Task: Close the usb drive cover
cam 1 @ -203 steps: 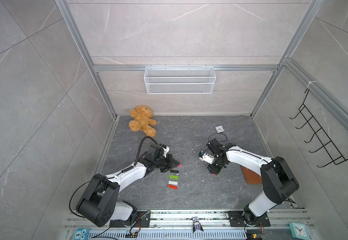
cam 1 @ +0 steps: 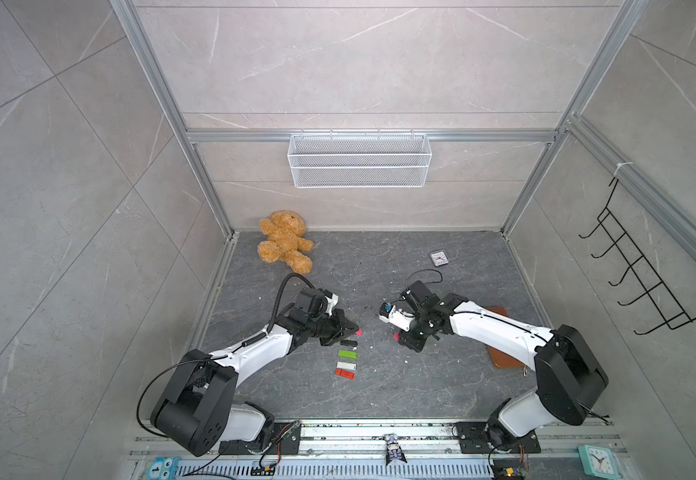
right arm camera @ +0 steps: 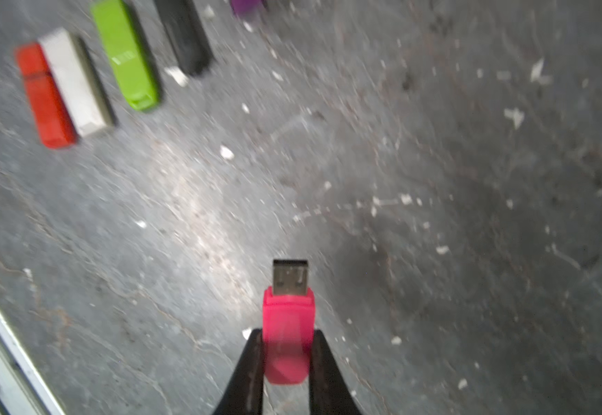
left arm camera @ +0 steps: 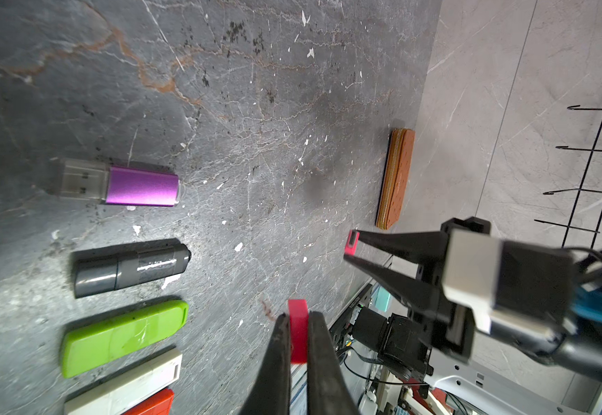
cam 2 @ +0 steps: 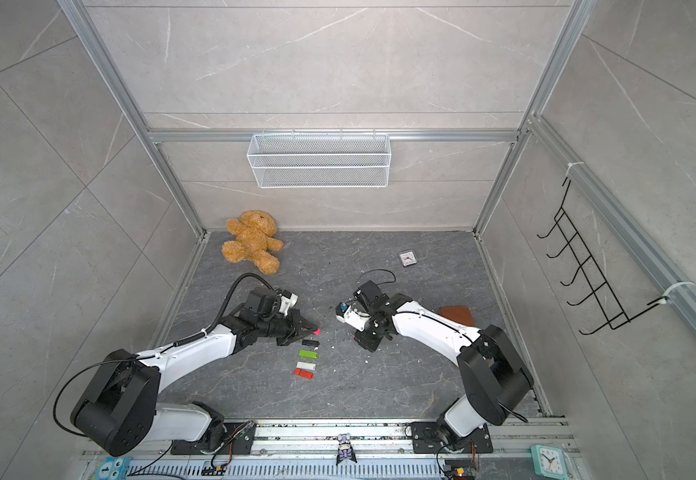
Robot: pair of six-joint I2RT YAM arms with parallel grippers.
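In the right wrist view a pink usb drive [right arm camera: 288,314] has its metal connector [right arm camera: 290,276] bare and pointing away from the fingers. My right gripper is shut on its pink body. A small pink cover [left arm camera: 298,314] stands between the fingertips of my left gripper, which is shut on it. The left wrist view also shows the right gripper's fingers [left arm camera: 398,242] off to the right, the drive at their tips. Drive and cover are apart, with open air between the two grippers above the table.
Below the left gripper lie a purple drive [left arm camera: 142,186], a black one [left arm camera: 131,268], a green one [left arm camera: 124,337], a white one [left arm camera: 124,387] and a red one [cam 1: 345,373]. A brown wallet [left arm camera: 395,178] lies at the right. The table between the grippers is clear.
The right arm has swung left, carrying the pink drive nearer to the left gripper. Its gripper moved clearly. My left arm and the cover have stayed still.
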